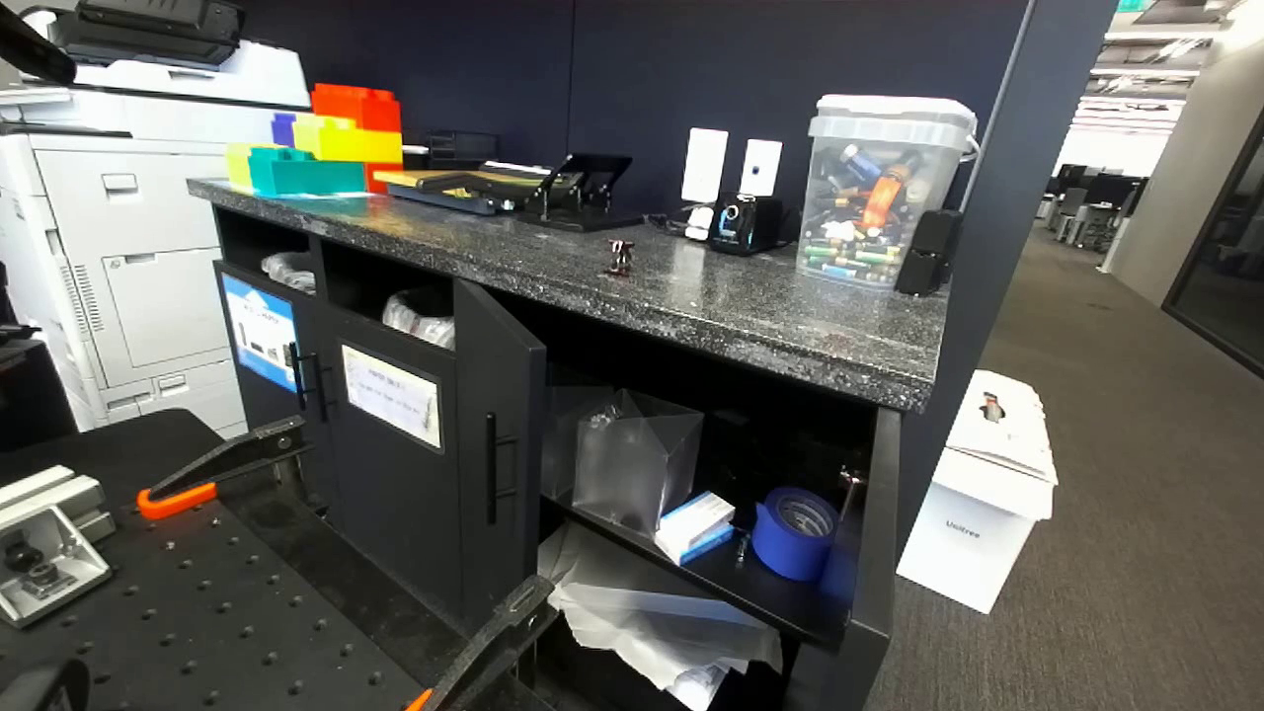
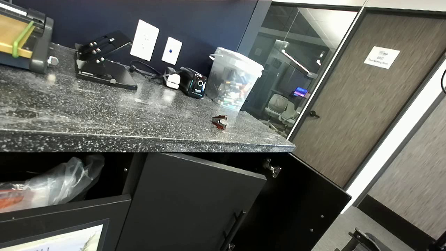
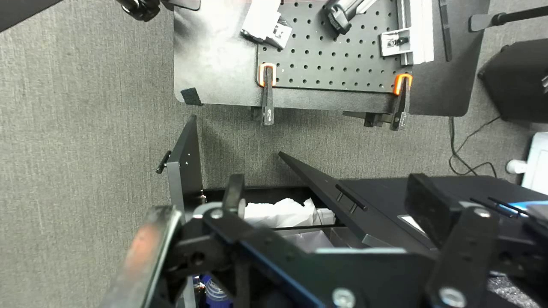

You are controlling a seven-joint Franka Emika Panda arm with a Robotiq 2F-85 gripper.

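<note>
In the wrist view my gripper stands open, its two black fingers wide apart with nothing seen between them. Beyond it are the cabinet's open doors, the right door (image 1: 883, 533) and the left door (image 1: 500, 438). On the inner shelf (image 1: 758, 598) sit a blue tape roll (image 1: 787, 547), a white-and-blue box (image 1: 695, 521) and a clear bin (image 1: 634, 468). A small brown staple remover (image 2: 219, 121) lies on the speckled counter (image 2: 167, 121). Neither exterior view shows the gripper.
Crumpled white wrapping (image 1: 664, 616) fills the lower compartment. A tub of batteries (image 1: 871, 213), a black sharpener (image 1: 747, 223), a black stand (image 2: 104, 69) and toy blocks (image 1: 332, 148) stand on the counter. Clamps (image 3: 268, 97) jut from the table edge. A white carton (image 1: 978, 510) stands on the floor.
</note>
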